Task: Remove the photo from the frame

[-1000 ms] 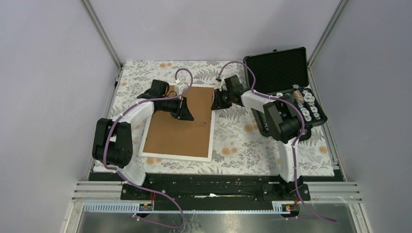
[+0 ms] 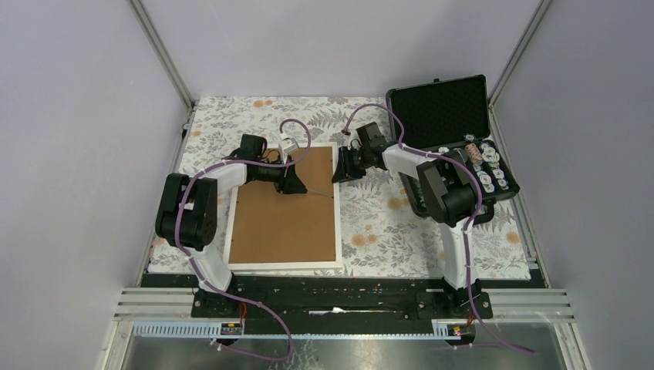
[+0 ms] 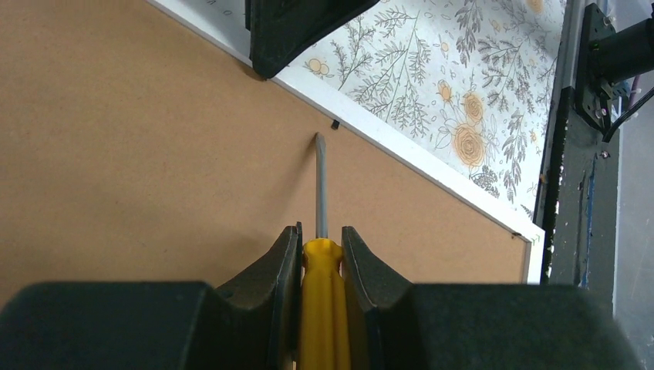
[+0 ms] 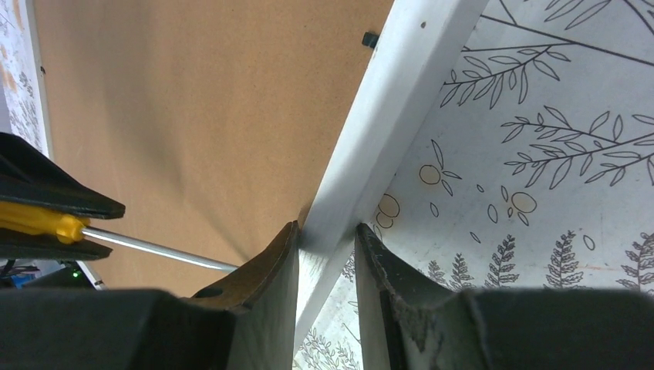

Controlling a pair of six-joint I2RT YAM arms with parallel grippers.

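A picture frame with white edges [image 2: 338,231] lies back side up, its brown backing board [image 2: 285,227] showing; any photo is hidden beneath. My right gripper is shut on the frame's white edge. A yellow-handled screwdriver [image 3: 324,308] is held by my left gripper, shut around its handle. Its metal shaft [image 4: 162,250] reaches over the board toward that same edge. In the left wrist view, the tip appears close to a small dark tab [image 3: 335,124] at the frame's inner edge. Whether tip and board touch, I cannot tell.
An open black case [image 2: 439,112] with several round items stands at the back right. Patterned cloth [image 2: 385,247] covers the table, with free room right of the frame. Another dark tab [image 4: 371,39] sits along the edge held by my right gripper.
The frame has shifted toward the table's front and turned slightly, now lying straighter. My right gripper came slightly forward with its edge. The left gripper and screwdriver moved a little, staying over the board.
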